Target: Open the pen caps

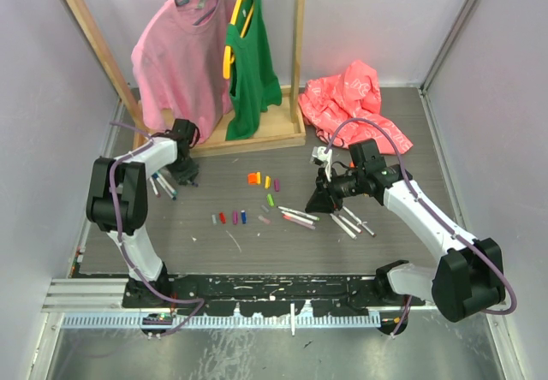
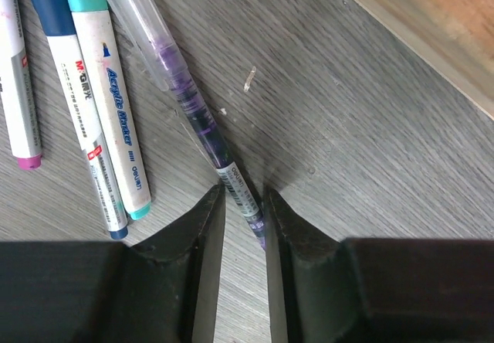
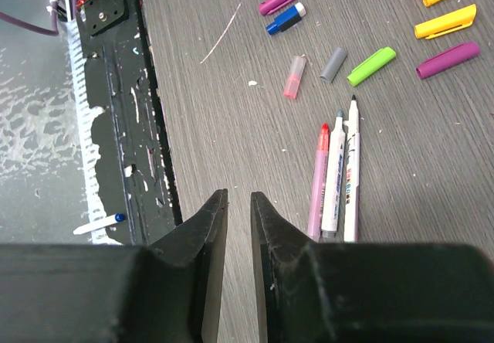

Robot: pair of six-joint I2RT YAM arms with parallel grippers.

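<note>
In the left wrist view a clear pen with purple ink (image 2: 204, 127) lies on the table, its transparent cap (image 2: 139, 18) at the far end. My left gripper is part open over the pen's near end, one finger on either side; whether the fingers touch it I cannot tell. Capped markers, one teal (image 2: 116, 111), one blue (image 2: 85, 103) and one with a magenta end (image 2: 19, 88), lie to its left. My right gripper is part open and empty above the table. Beyond it are an uncapped pink marker (image 3: 318, 181) and two uncapped white markers.
Loose caps are scattered mid-table, among them a green cap (image 3: 372, 66), a yellow cap (image 3: 446, 22) and a purple cap (image 3: 448, 59). Behind the left gripper stands a wooden clothes rack (image 1: 257, 143). A red cloth (image 1: 351, 102) lies at the back right.
</note>
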